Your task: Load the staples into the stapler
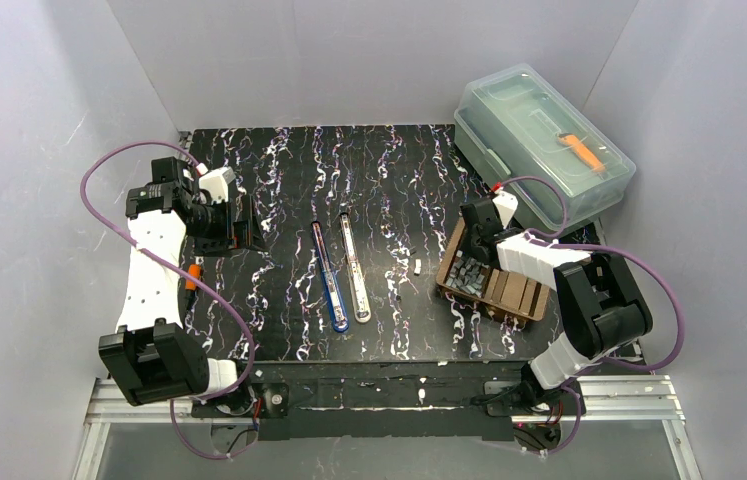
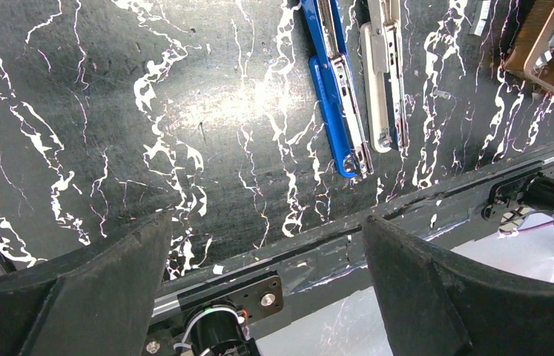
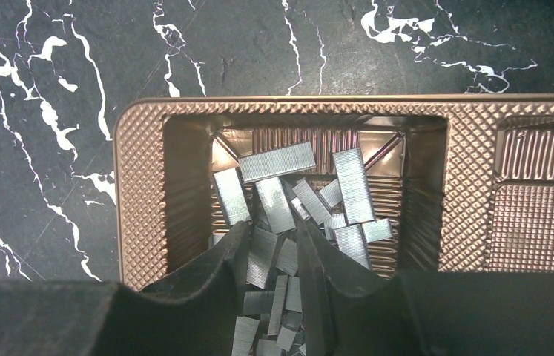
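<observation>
Two opened staplers, one blue (image 1: 329,283) and one white (image 1: 354,272), lie side by side mid-table, their metal channels showing; the left wrist view has both the blue stapler (image 2: 337,111) and the white stapler (image 2: 376,89). Loose staple strips (image 3: 278,204) fill one compartment of a bronze tray (image 3: 140,185). Over that pile is my right gripper, its fingertips a small gap apart with staples visible between and below them. Whether the tips touch any strip I cannot tell. At the table's left side, my left gripper stands wide open and empty.
A single staple strip (image 1: 417,267) lies between the staplers and the tray. Behind the tray stands a translucent green box (image 1: 539,140). An orange-handled tool (image 1: 192,272) is partly hidden by the left arm. The table's back middle is clear.
</observation>
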